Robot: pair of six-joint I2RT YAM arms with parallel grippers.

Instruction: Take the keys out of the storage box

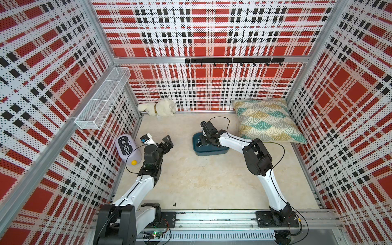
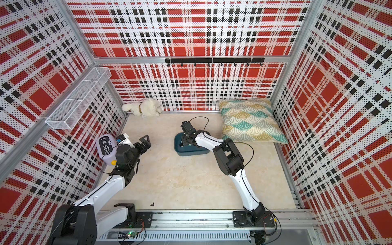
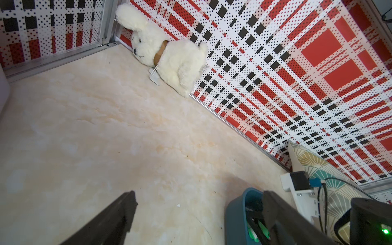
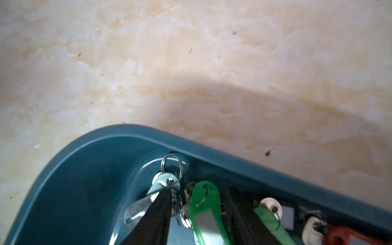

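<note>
A dark teal storage box (image 1: 210,152) sits mid-floor. In the right wrist view it holds several key bunches: metal keys with a ring (image 4: 143,208), a green-tagged bunch (image 4: 204,194), and more tags at the right. My right gripper reaches down into the box, part open, its fingers either side of the green tag; I cannot tell whether they touch it. My left gripper stands open over bare floor, left of the box, nothing between its fingers.
A patterned pillow (image 1: 269,118) lies right of the box, a white plush toy (image 1: 165,107) at the back left. A lilac "I'M HERE" object (image 1: 126,145) stands by the left wall, below a wire basket (image 1: 100,106). The front floor is mostly clear.
</note>
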